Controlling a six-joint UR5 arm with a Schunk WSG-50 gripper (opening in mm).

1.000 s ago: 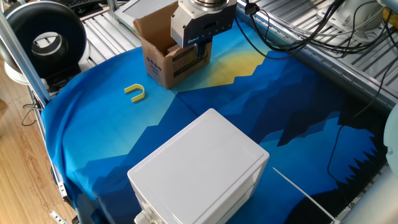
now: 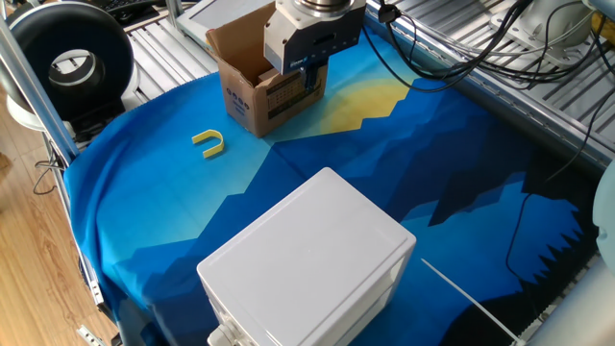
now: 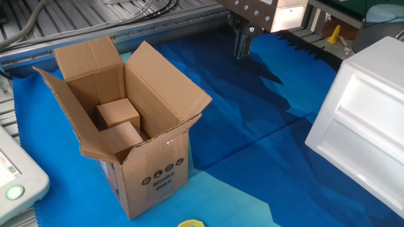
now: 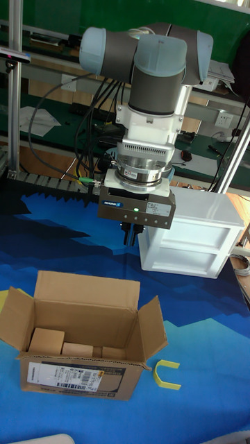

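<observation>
My gripper (image 4: 132,241) hangs above the blue cloth with its dark fingers pointing down. Nothing shows hanging from it, and the fingers are close together. In exterior view 2 the gripper (image 3: 240,52) is between the cardboard box (image 3: 158,183) and the white drawer unit (image 3: 372,126). The box stands with its flaps up, and inside lie small cardboard-coloured boxes (image 3: 118,113). A yellow U-shaped piece (image 2: 220,144) lies flat on the cloth beside the box. The drawer unit (image 2: 307,250) looks closed.
A thin white rod (image 2: 469,296) lies beside the drawer unit. Black cables (image 2: 461,67) run along the metal rail. A device with a green button (image 3: 15,191) sits left of the box. Bare blue cloth (image 2: 144,207) spreads between the yellow piece and the drawer unit.
</observation>
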